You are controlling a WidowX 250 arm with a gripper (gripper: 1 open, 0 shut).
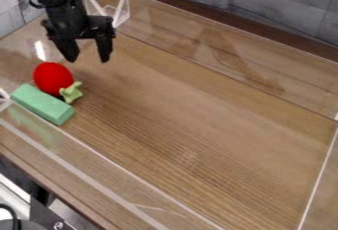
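A small black arm with its gripper (73,42) reaches down over the wooden table at the upper left, above and behind a red round object (53,75). A small green piece (71,91) lies against the red object, and a green block (42,104) lies just in front of them, tilted diagonally. The gripper's fingers are small and dark, and they are open.
The wooden table (211,115) is bare across the middle and right. A pale object (117,9) stands behind the arm. The table's left edge runs close by the green block.
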